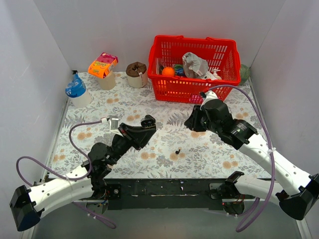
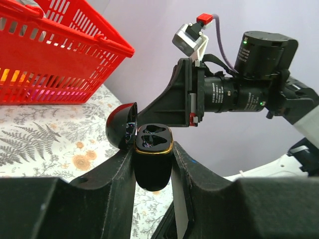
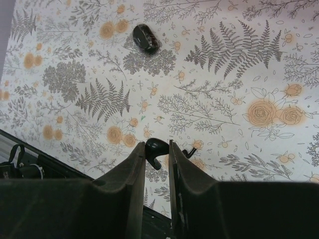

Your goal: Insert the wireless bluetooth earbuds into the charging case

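My left gripper is shut on the black charging case. In the left wrist view its lid stands open to the left, and the dark earbud hollows face up. My right gripper is shut on a small black earbud, whose curved stem hangs below the fingertips. In the top view the right gripper is above the table, right of the case and apart from it; the held earbud is hidden there. A second black earbud lies on the table toward the front.
A red basket with mixed goods stands at the back. Several containers, among them a blue-topped one, line the back left. A glossy black oval object shows in the right wrist view; I cannot tell what it is. The patterned tabletop is mostly clear.
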